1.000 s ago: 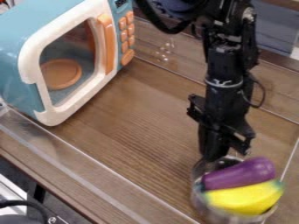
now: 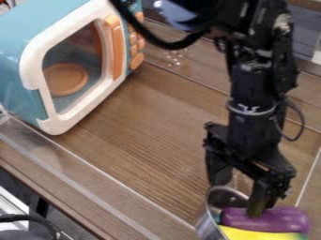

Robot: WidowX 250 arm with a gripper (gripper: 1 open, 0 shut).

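My black gripper (image 2: 245, 178) stands open, pointing down over a metal pot (image 2: 213, 216) at the bottom right, its fingers at the pot's rim and over a purple toy eggplant (image 2: 267, 220). A yellow toy banana (image 2: 257, 234) lies below the eggplant, cut off by the frame's lower edge. The gripper hides part of the pot and its contents.
A blue and white toy microwave (image 2: 69, 61) with a round orange plate (image 2: 66, 79) inside stands at the upper left. The wooden surface (image 2: 138, 141) between it and the pot is clear. Black cable runs along the lower left.
The arm has moved down and toward the front over the pot. The pot, eggplant and banana sit lower in the view than before.
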